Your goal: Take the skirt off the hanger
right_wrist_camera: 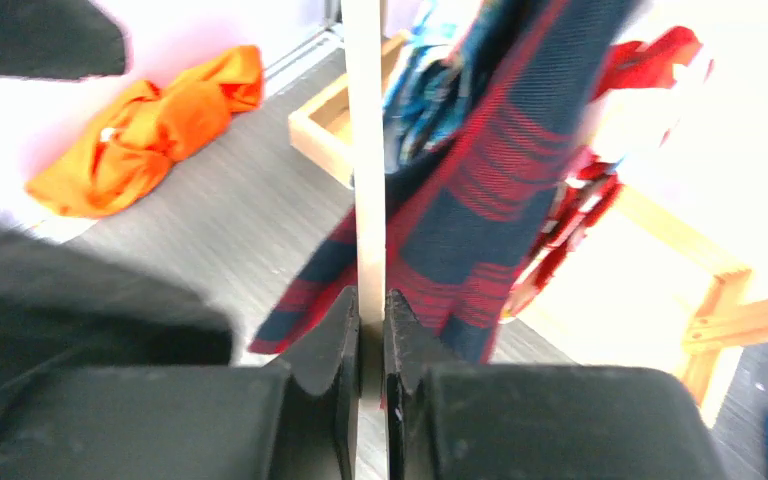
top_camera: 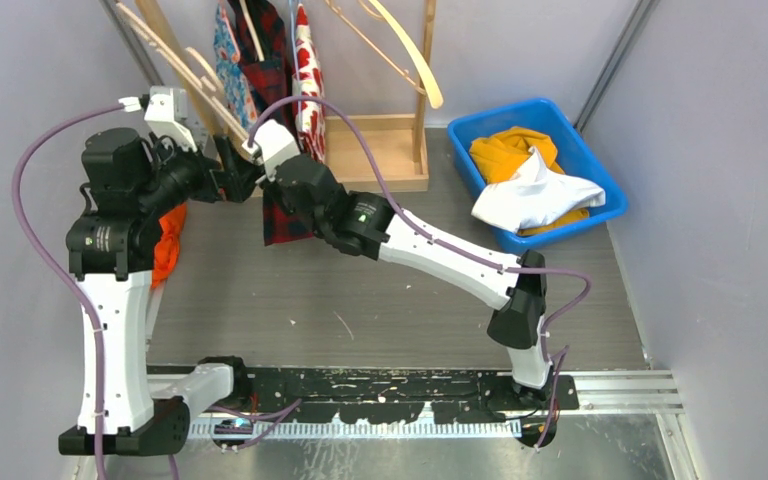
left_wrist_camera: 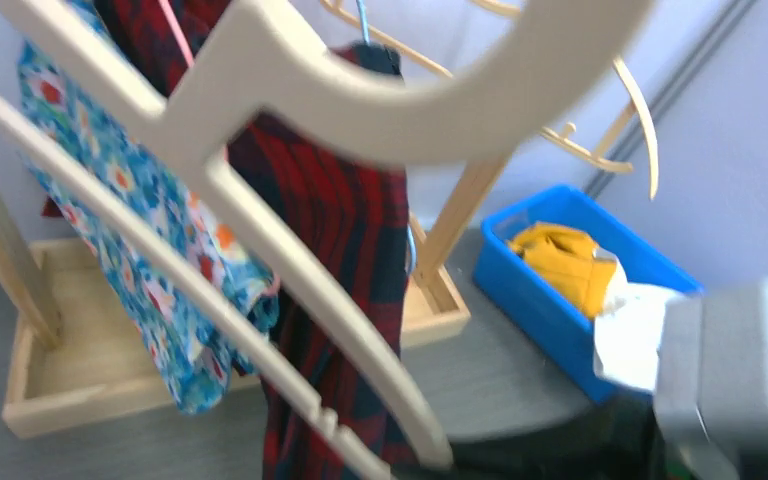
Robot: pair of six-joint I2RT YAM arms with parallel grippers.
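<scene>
A dark red and navy plaid skirt (top_camera: 286, 220) hangs on the wooden rack, beside blue floral cloth (left_wrist_camera: 140, 230) and red-and-white cloth (top_camera: 310, 85). My right gripper is shut on a pale wooden hanger bar (right_wrist_camera: 370, 180), with the plaid cloth just behind it. My left gripper (top_camera: 232, 170) is open, close to the right one at the lower end of the pale hanger bars. A wide curved hanger piece (left_wrist_camera: 430, 120) crosses the left wrist view and hides part of what is behind it.
A blue bin (top_camera: 505, 235) with yellow and white cloths stands at the right. Orange cloth (right_wrist_camera: 130, 150) lies on the floor at the left. The wooden rack base (top_camera: 375, 180) is at the back. The floor's front middle is clear.
</scene>
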